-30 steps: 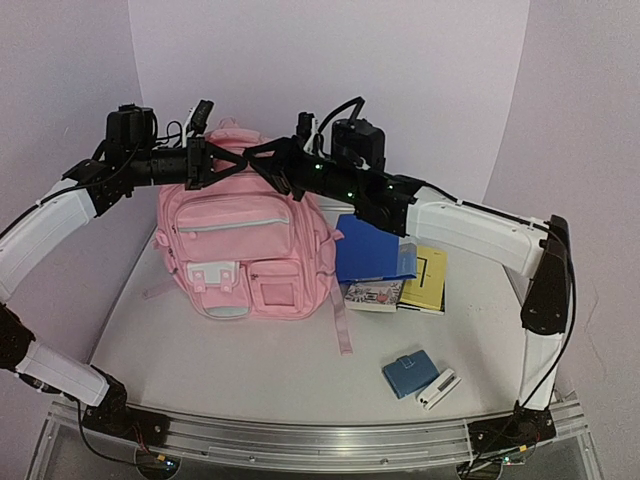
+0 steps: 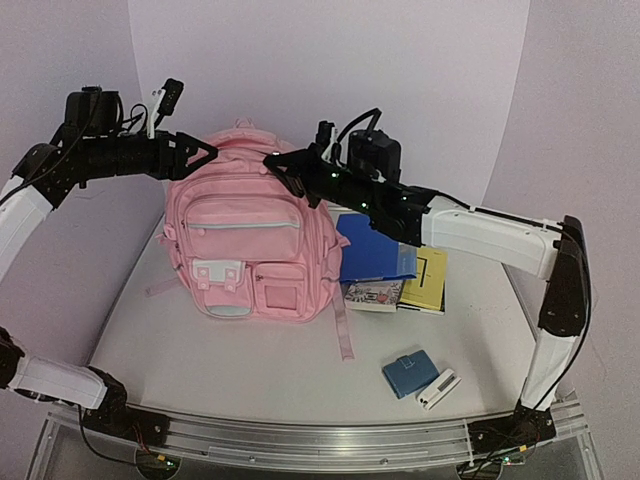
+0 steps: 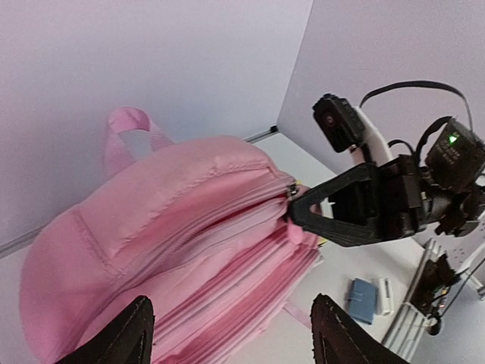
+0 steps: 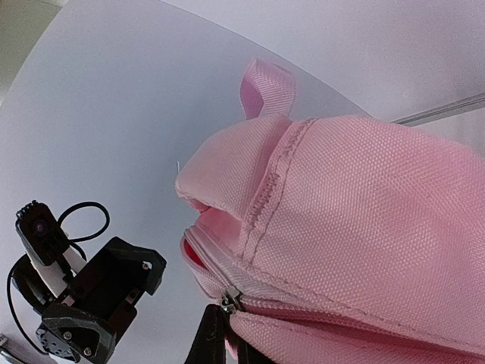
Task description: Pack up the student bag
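The pink backpack (image 2: pixel 245 225) stands upright against the back wall, its top opening partly unzipped along one side in the right wrist view. My left gripper (image 2: pixel 209 158) is at the upper left of the bag, and the left wrist view has its fingers (image 3: pixel 129 334) wide apart with nothing between them. At the bag's upper right, my right gripper (image 2: pixel 272 167) is shut at the zipper. The metal zipper slider (image 4: pixel 232 298) sits right at its fingertips, with a bit of pink pull showing between and below them.
Right of the bag lie a blue folder (image 2: pixel 375 250), a patterned book (image 2: pixel 373 294) and a yellow book (image 2: pixel 426 278). A blue wallet-like case (image 2: pixel 410 373) and a white stapler-like item (image 2: pixel 438 388) are near the front edge. The front left tabletop is clear.
My left gripper has moved left and up, away from the right one. The right gripper has shifted right, and the bag's top has leaned slightly right with it.
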